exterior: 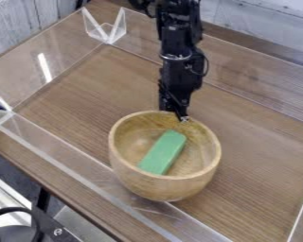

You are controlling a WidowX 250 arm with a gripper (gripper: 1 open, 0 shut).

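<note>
A round wooden bowl [133, 157] sits on the front middle of the table, with a green rectangular block [163, 151] lying inside it. The black gripper [181, 116] reaches down from the top centre to the bowl's back rim, its tip small and dark there; it looks shut, with nothing visible between its fingers.
The wooden table [65, 85] is mostly clear to the left and right of the bowl. A white angular object [105, 26] stands at the back left. Black cables [22, 219] lie at the lower left, off the table edge.
</note>
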